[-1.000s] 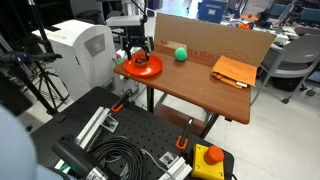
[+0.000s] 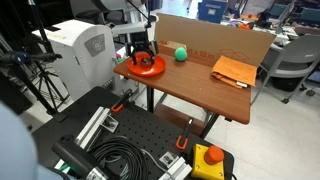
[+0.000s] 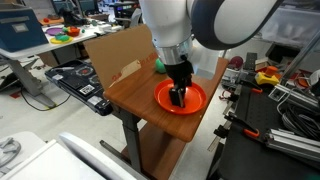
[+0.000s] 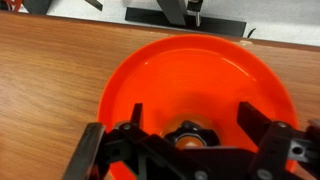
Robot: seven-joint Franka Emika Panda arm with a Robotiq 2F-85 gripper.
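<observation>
A round red plate (image 2: 152,65) lies on the wooden table near its left end. On the plate, between my fingers in the wrist view, sits a small round object with orange and dark parts (image 4: 190,134). Just above it, my gripper points down with its fingers wide apart, one on each side and not closed on the object. In exterior view 2 the gripper (image 3: 181,94) is low over the plate (image 3: 191,100), and the small object is hard to make out there.
A green ball (image 2: 181,53) and an orange cloth (image 2: 234,71) lie farther along the table. Cardboard (image 2: 215,43) stands along the back edge. Bare wood (image 2: 200,84) shows at the front middle. A red-and-yellow button box (image 2: 208,160) is off the table, front right.
Over the last second my gripper has come down toward the plate and a little to the right in exterior view 1. The plate has slid a little to the right; the ball and cloth have stayed put.
</observation>
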